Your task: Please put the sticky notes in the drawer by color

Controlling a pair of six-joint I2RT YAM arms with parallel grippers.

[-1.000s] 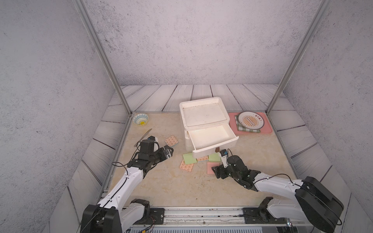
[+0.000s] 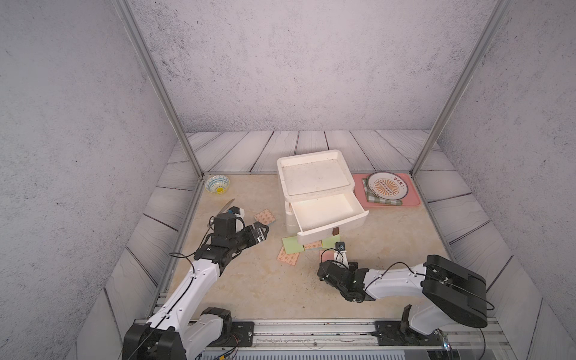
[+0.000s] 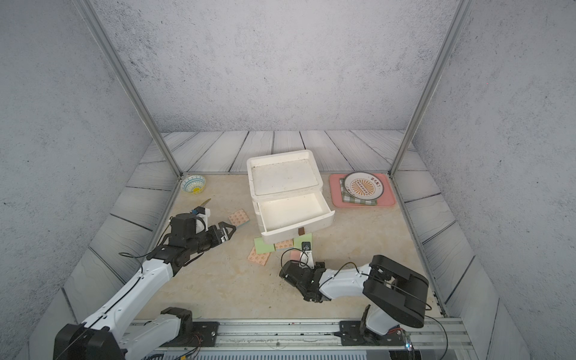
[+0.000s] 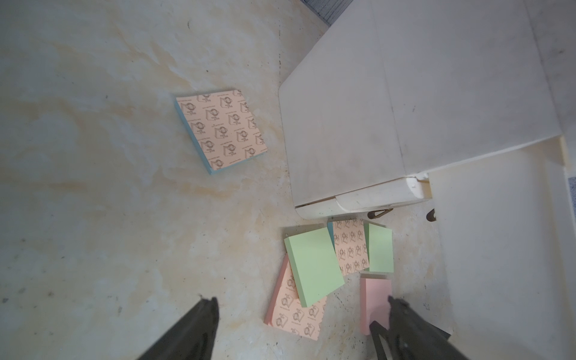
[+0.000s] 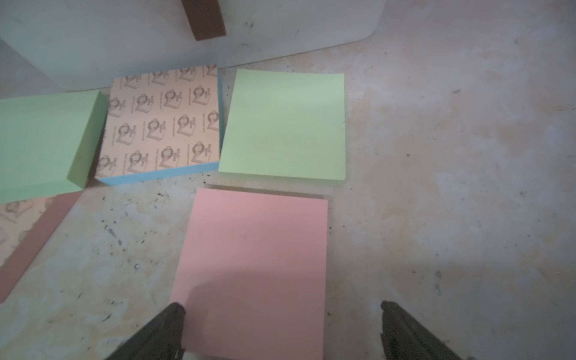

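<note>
Several sticky note pads lie on the table before a white drawer unit (image 2: 312,172) with its drawer (image 2: 324,213) pulled out: green (image 5: 282,123), pink (image 5: 252,252), and patterned-topped ones with blue (image 5: 159,120) or pink (image 4: 295,315) edges. Another patterned pad (image 4: 222,129) lies left of the unit. My left gripper hangs over the table left of the unit, open, with nothing between its fingers. My right gripper is open over the pink pad, one finger at that pad's near left corner.
A bowl (image 2: 217,184) and a knife (image 2: 226,204) lie at the back left. A pink tray (image 2: 412,198) with a plate (image 2: 386,185) and checked cloth sits at the back right. The front of the table is largely clear.
My right arm has swung leftward and turned over the pink pad. My left arm has moved very slightly.
</note>
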